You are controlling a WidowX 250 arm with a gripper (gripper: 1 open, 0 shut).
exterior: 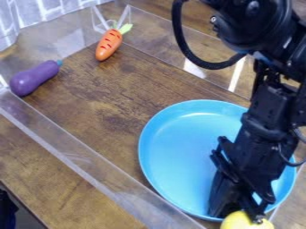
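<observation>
My black gripper [239, 201] reaches down from the right over a blue plate [170, 148], its fingertips low near the plate's front edge. Just below them a yellow object [242, 223] is partly visible at the bottom edge of the camera view, partly covered by the fingers. Whether the fingers are open or shut, and whether they touch the yellow object, is hard to tell.
An orange toy carrot [107, 45] lies at the upper left, and a purple toy eggplant [34, 78] at the far left. Clear plastic walls edge the wooden surface. The wood left of the plate is bare.
</observation>
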